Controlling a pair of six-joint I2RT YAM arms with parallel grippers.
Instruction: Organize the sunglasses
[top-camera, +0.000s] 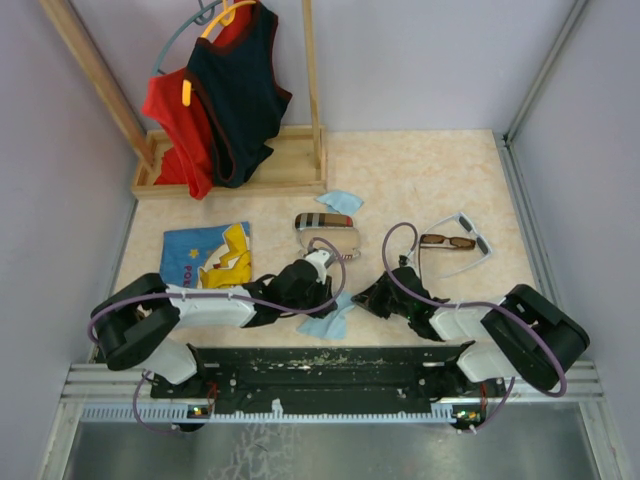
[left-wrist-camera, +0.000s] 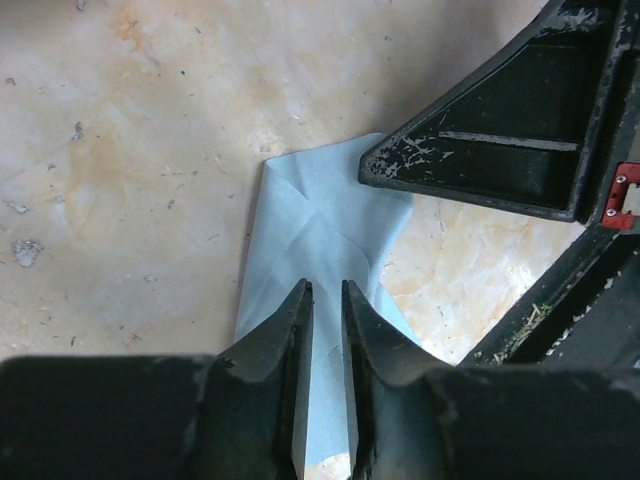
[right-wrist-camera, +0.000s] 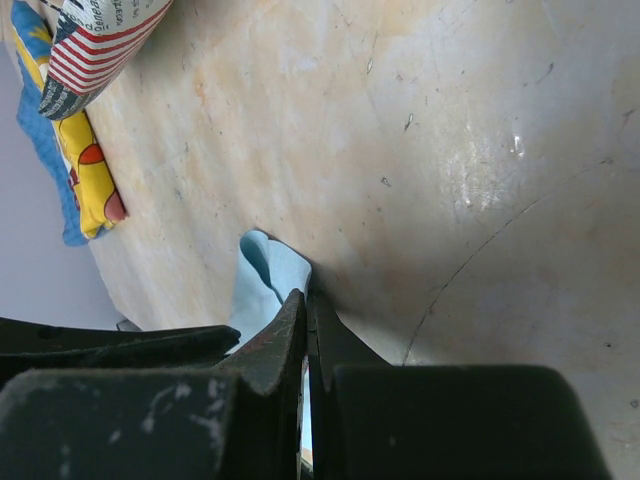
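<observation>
A light blue cloth lies on the table between my grippers. In the left wrist view, my left gripper hangs over the cloth, its fingertips slightly apart with nothing clearly between them. My right gripper is shut at the cloth's corner; whether fabric is pinched there is unclear. Two pairs of sunglasses lie at the right, one brown, one white. Cases lie at the middle, one striped, others beige.
A blue and yellow pouch lies at the left. A second blue cloth lies behind the cases. A wooden rack with red and dark garments stands at the back. The back right of the table is clear.
</observation>
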